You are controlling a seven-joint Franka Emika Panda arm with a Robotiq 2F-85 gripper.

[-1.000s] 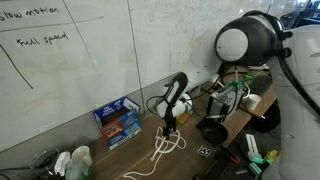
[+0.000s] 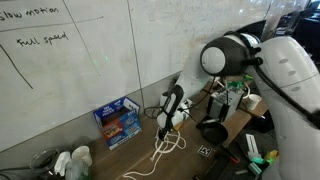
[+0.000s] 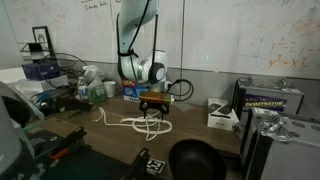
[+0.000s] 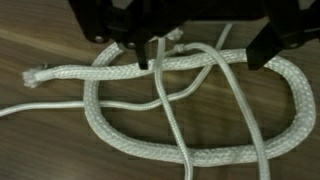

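A thick white braided rope (image 4: 150, 150) lies in a loop on the wooden table, its frayed end (image 4: 35, 76) pointing left in the wrist view. Thinner white cord (image 4: 245, 105) crosses over and under it. Low above the rope is my gripper, its dark fingers (image 4: 122, 25) spread apart at the top of the wrist view. No rope is visibly clamped between them. The same rope (image 3: 150, 128) shows beneath the gripper (image 3: 156, 104) in exterior view 2. From exterior view 1, the gripper (image 2: 165, 133) stands at the loop's upper side.
A blue-and-red box (image 2: 119, 122) stands by the whiteboard, left of the arm. A black pan (image 3: 197, 160) sits at the front right, near a metal toaster-like appliance (image 3: 270, 140). Bare table (image 2: 110, 160) shows left of the rope.
Over the last second the arm has shifted left and lower in exterior view 1, its gripper moving slightly left over the rope. Little differs from a second ago. The rope looks unmoved.
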